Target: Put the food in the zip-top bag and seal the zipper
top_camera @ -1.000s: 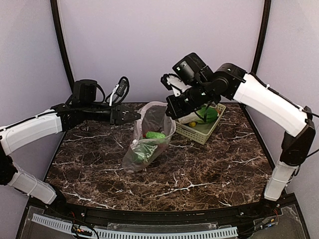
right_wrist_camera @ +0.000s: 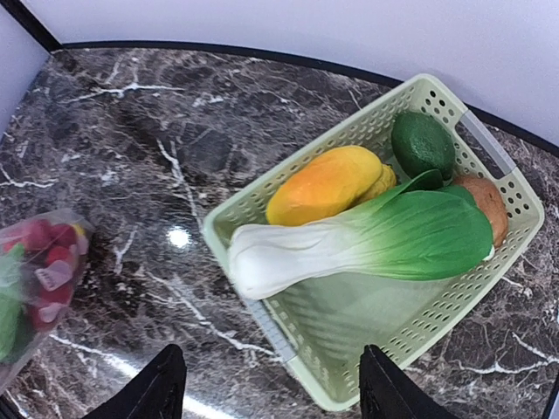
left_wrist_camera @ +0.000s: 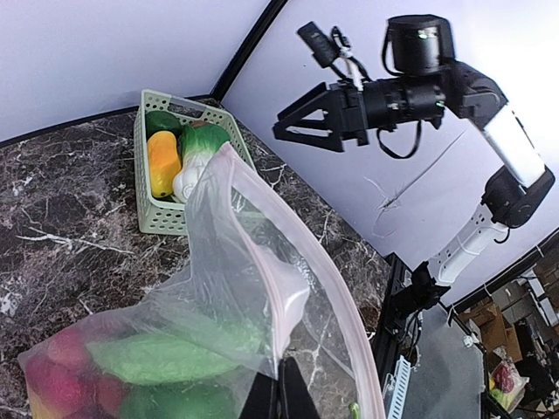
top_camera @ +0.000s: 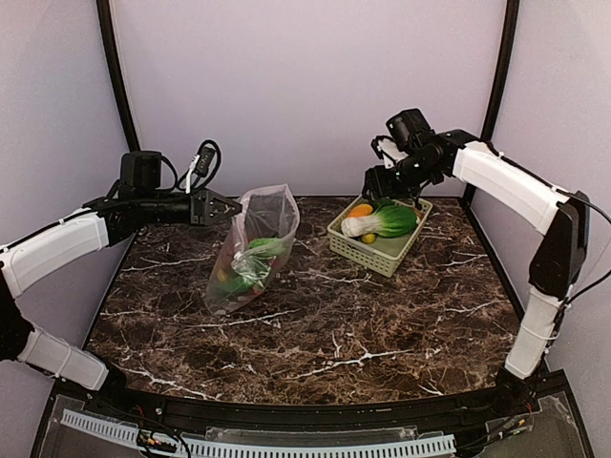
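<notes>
A clear zip bag (top_camera: 250, 272) with red, yellow and green food inside stands on the left-middle of the table. My left gripper (top_camera: 229, 207) is shut on its top edge, seen close at the bottom of the left wrist view (left_wrist_camera: 279, 393). My right gripper (top_camera: 377, 179) hangs open above the pale green basket (top_camera: 368, 254), its fingertips at the bottom of the right wrist view. The basket holds a bok choy (right_wrist_camera: 349, 244), a yellow-orange mango (right_wrist_camera: 319, 188), a dark green item (right_wrist_camera: 424, 140) and a brown round item (right_wrist_camera: 489, 209), partly hidden.
The marble table (top_camera: 325, 343) is clear in front of the bag and basket. Walls stand at the back and both sides.
My right gripper has moved from beside the bag's opening rightward to over the basket. My left gripper has drawn the bag to the left.
</notes>
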